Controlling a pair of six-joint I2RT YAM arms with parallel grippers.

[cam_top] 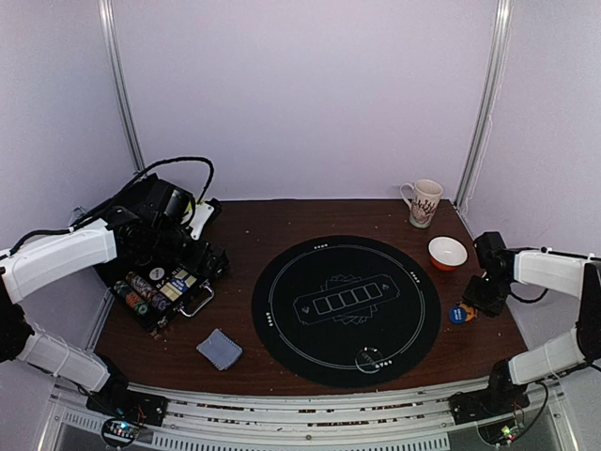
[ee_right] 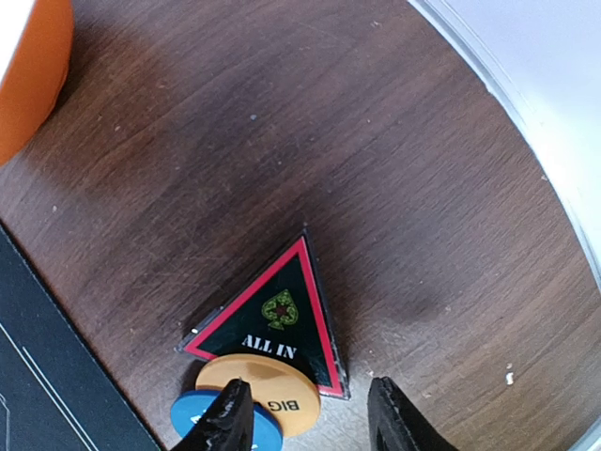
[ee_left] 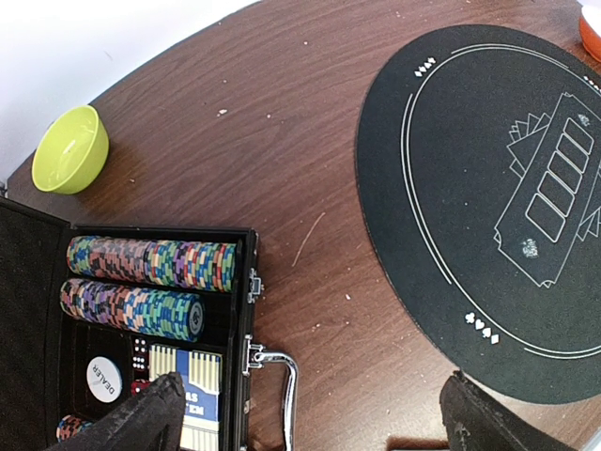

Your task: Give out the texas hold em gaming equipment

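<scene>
My right gripper is low over the right table edge, fingers apart. A blue round token (ee_right: 192,412), an orange "BIG" token (ee_right: 282,390) and a black triangular "ALL IN" marker (ee_right: 291,319) lie overlapped at its tips. The left finger covers part of the blue token; bare wood shows beside the right finger, and whether anything is gripped is unclear. My left gripper stands open and empty above the chip case (ee_left: 246,319), which holds chip rows (ee_left: 150,263), a white DEALER button (ee_left: 104,380), dice and cards (ee_left: 197,385).
A black round poker mat (cam_top: 347,357) fills the table's middle. Beyond the right gripper stand a white-and-orange bowl (cam_top: 448,251) and a mug (cam_top: 423,202). A grey cloth (cam_top: 220,349) lies at front left, and a yellow-green bowl (ee_left: 75,150) behind the case.
</scene>
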